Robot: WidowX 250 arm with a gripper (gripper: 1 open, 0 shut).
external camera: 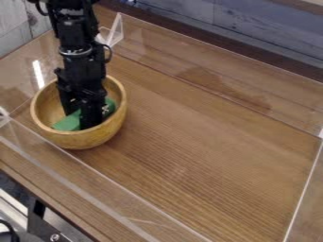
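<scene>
A yellow-orange bowl (108,132) sits on the wooden table at the left. My black gripper (86,112) reaches down from the top into it, over a green object (68,124) lying inside. The arm covers part of that object, and the fingertips are dark and crowded, so what is between them is hard to make out.
The wide wooden tabletop (221,142) to the right of the bowl is clear. A dark bluish panel (240,33) runs along the back right. A pale edge borders the table at the left.
</scene>
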